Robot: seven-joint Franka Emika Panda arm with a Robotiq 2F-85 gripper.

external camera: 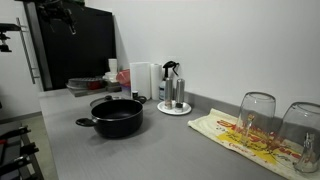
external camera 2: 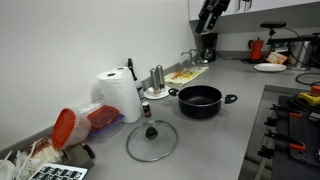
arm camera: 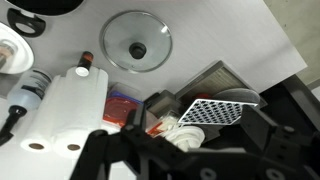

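Note:
A black two-handled pot [external camera: 118, 118] stands empty on the grey counter, its near handle toward the left. Its glass lid [external camera 2: 152, 141], with a dark knob, lies flat on the counter apart from the pot. From above, the wrist view shows the lid [arm camera: 136, 42] whole and only part of the pot [arm camera: 47, 4] at the top left edge. My gripper [external camera 2: 208, 18] is high above the counter, clear of both. Its dark fingers are wide apart at the bottom of the wrist view, with nothing held between them.
Two upturned glass jars [external camera: 255, 115] rest on a patterned cloth [external camera: 215, 126] by the wall. A plate [external camera: 174, 108] carries metal mills, with a spray bottle behind it. Paper rolls [external camera 2: 119, 92], a red container [external camera 2: 70, 128] and a dish rack crowd the far end. Counter front is clear.

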